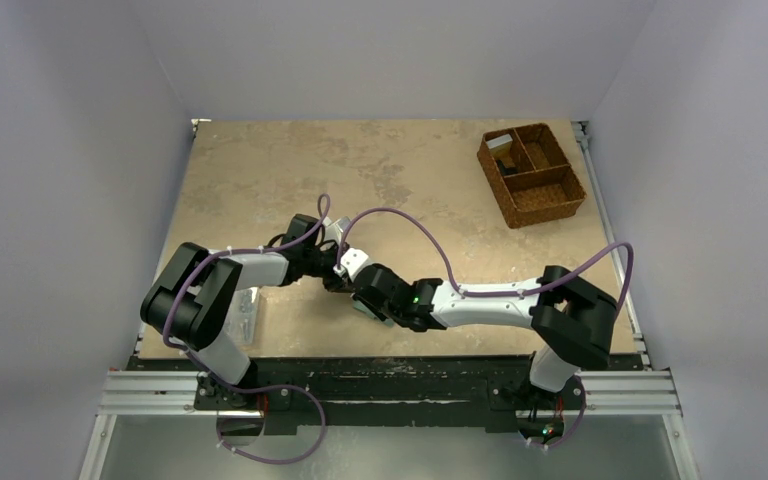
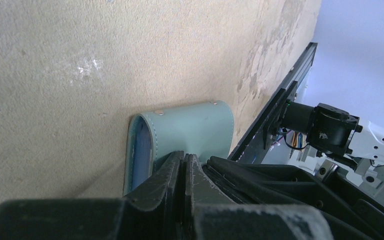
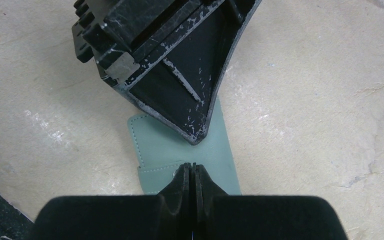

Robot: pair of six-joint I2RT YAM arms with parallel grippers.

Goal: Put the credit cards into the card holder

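Note:
Pale green and stitched, the card holder (image 2: 195, 125) shows a folded end in the left wrist view, its bluish inside visible through the open side. My left gripper is shut on the near part of the card holder; its tips hide what exactly is pinched. In the right wrist view the holder (image 3: 180, 140) lies under a black finger of the left gripper. My right gripper is shut at the holder's stitched flap, with nothing visible between its fingers. From above, the arms hide most of the holder (image 1: 372, 312). No credit card can be clearly made out.
At the back right stands a brown woven basket (image 1: 535, 205) with compartments; a small white item (image 1: 500, 143) is in one of them. A clear tray (image 1: 243, 318) lies partly under the left arm. The back middle of the table is bare.

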